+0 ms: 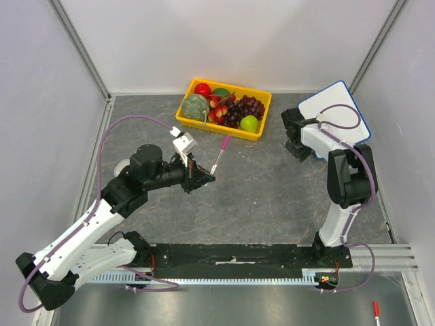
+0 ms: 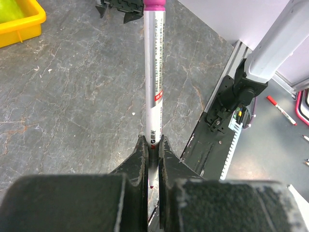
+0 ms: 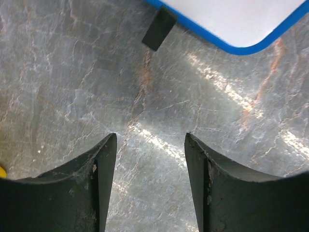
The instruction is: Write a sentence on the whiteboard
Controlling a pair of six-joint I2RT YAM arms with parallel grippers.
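Observation:
A marker (image 2: 154, 72) with a silver-white barrel and pink cap is pinched by its barrel in my left gripper, which is shut on it over the table's left-middle. In the top view the marker's pink cap (image 1: 225, 142) points up and away from the left fingers. At the far right corner lies the whiteboard (image 1: 336, 109), white with a blue edge and partly covered by the right arm. My right gripper is close to the board's near-left edge; its fingers stand apart with only bare tabletop between them. A small black block (image 3: 160, 29) touches the board's blue edge.
A yellow basket (image 1: 189, 124) of toy fruit stands at the back middle. Bare grey tabletop (image 1: 251, 190) fills the space between the arms. Beyond the front edge lies a red-capped marker (image 1: 376, 309).

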